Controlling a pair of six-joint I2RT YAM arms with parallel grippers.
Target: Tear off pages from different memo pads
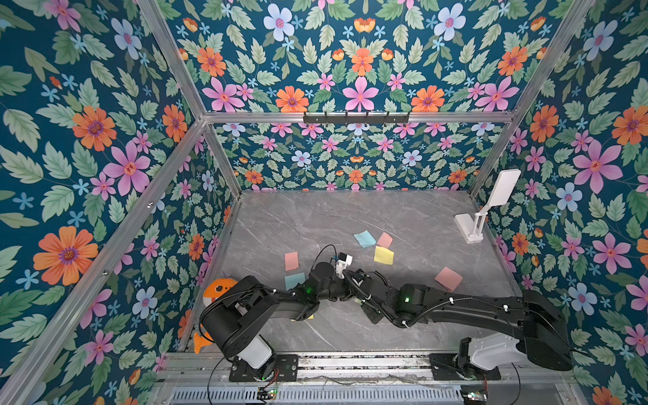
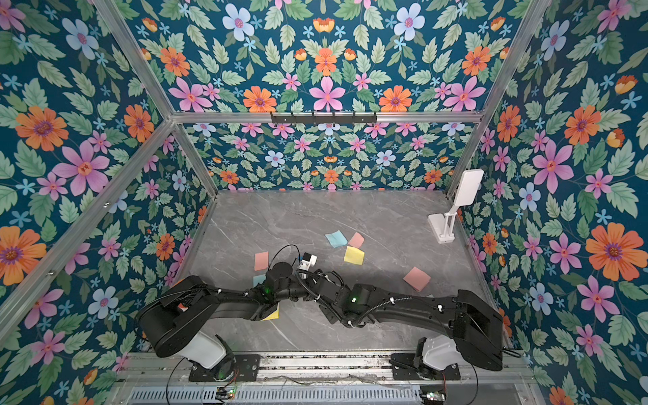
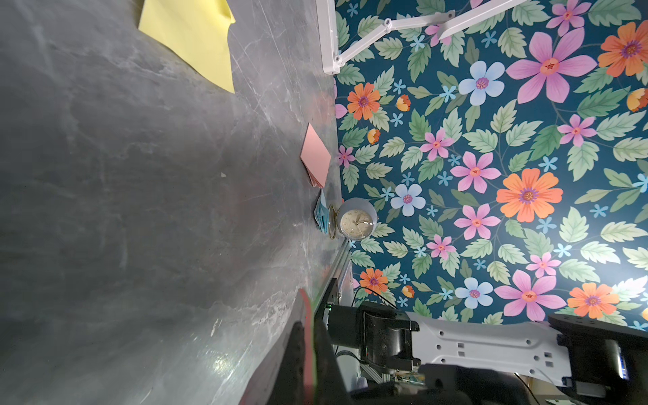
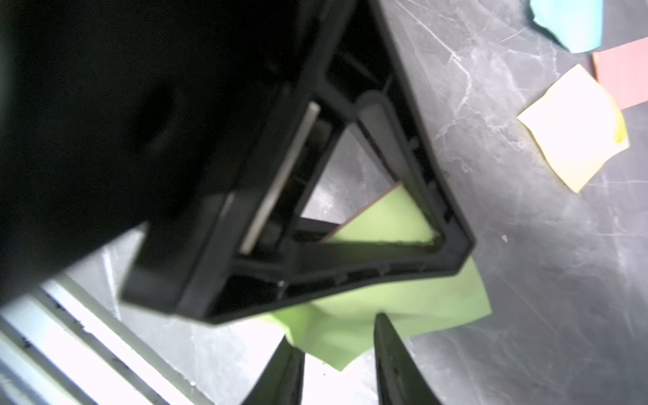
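In the right wrist view a pale green memo pad (image 4: 405,300) with a thin reddish edge hangs off the table, partly hidden by the black frame fingers of my left gripper, which is shut on it. Edge-on in the left wrist view, the pad is a thin pink-and-green strip (image 3: 308,364) between those fingers. My right gripper has its fingertips apart, with the pad's lower corner lying across the gap; contact with the pad cannot be made out. From above, both grippers meet around the middle front and largely cover the pad.
Loose notes lie on the grey table: blue (image 1: 365,238), pink (image 1: 384,240) and yellow (image 1: 383,255) behind the grippers, pink (image 1: 448,278) at right, pink (image 1: 291,261) and blue (image 1: 295,280) at left. A white lamp (image 1: 470,227) stands back right. The back of the table is otherwise free.
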